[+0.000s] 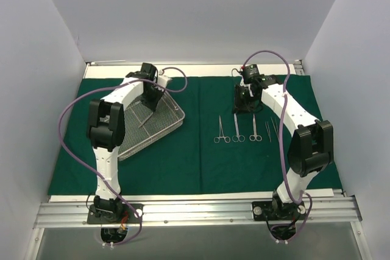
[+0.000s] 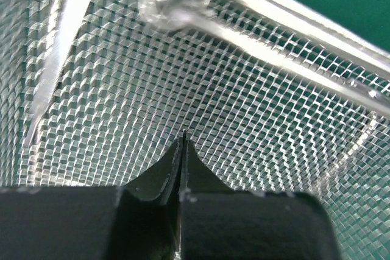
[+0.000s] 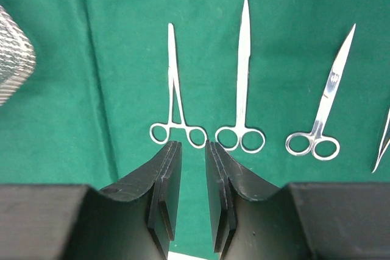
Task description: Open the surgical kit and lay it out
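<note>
The wire-mesh tray (image 1: pixel 155 138) lies on the green cloth at left. My left gripper is shut, low over its mesh, nothing visible between the fingertips; a long steel instrument (image 2: pixel 274 53) and a flat blade-like one (image 2: pixel 64 38) lie inside. On the right half lie forceps with ring handles (image 3: pixel 173 98), long straight scissors (image 3: pixel 242 83), shorter scissors (image 3: pixel 326 101) and tweezers (image 3: pixel 382 141), side by side. My right gripper hangs above the cloth near them, its fingertips slightly apart, with nothing visible held.
The green cloth (image 1: pixel 244 168) has free room in front of the laid-out instruments and between tray and forceps. Walls bound the area at both sides and the back.
</note>
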